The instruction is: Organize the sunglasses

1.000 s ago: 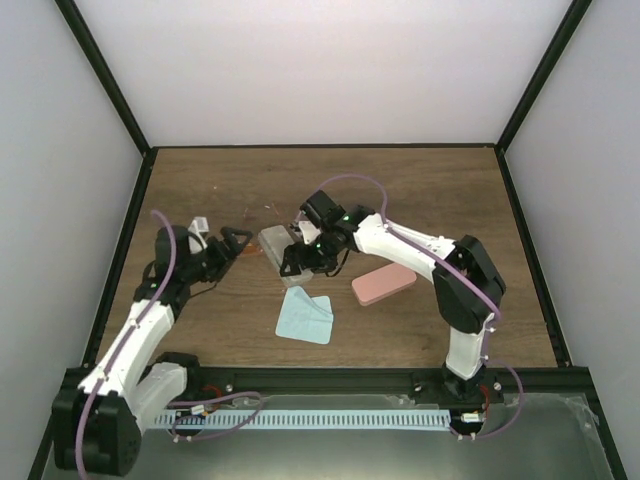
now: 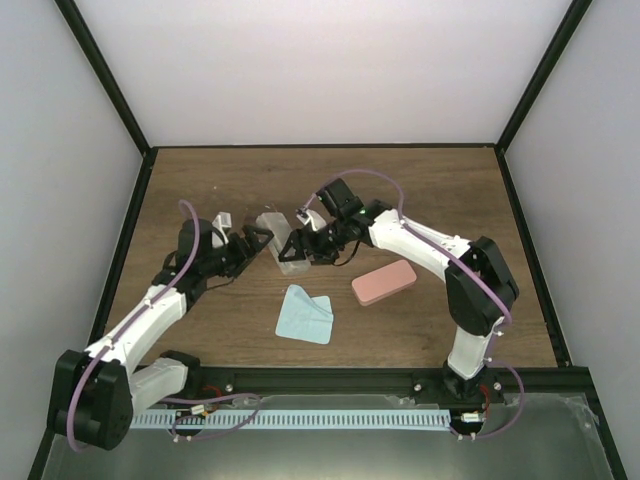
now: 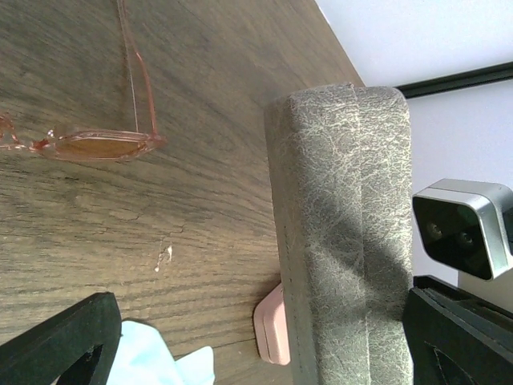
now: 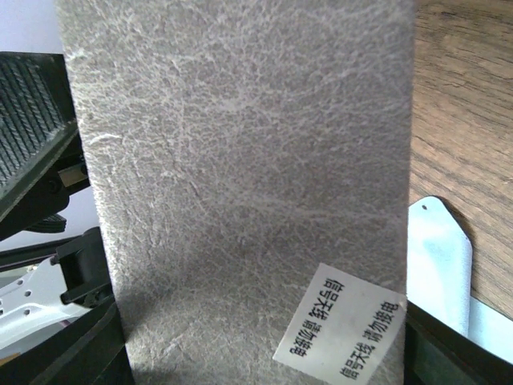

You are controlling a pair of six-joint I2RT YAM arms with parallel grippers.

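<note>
A grey glasses case (image 2: 276,232) is held off the table between both grippers, filling much of both wrist views. My right gripper (image 2: 292,250) has its fingers either side of the case's lower end, and a white label shows there (image 4: 337,321). My left gripper (image 2: 255,240) is open at the case's upper end, the case (image 3: 337,216) between or beside its fingers. Pink-tinted sunglasses (image 3: 100,144) lie on the table behind, mostly hidden in the top view.
A light blue cloth (image 2: 304,318) lies at the front middle, with a pink case (image 2: 384,283) to its right. The back and right of the table are otherwise clear.
My left gripper has moved rightward to the case's end. My right gripper and the case have moved slightly up in the top view.
</note>
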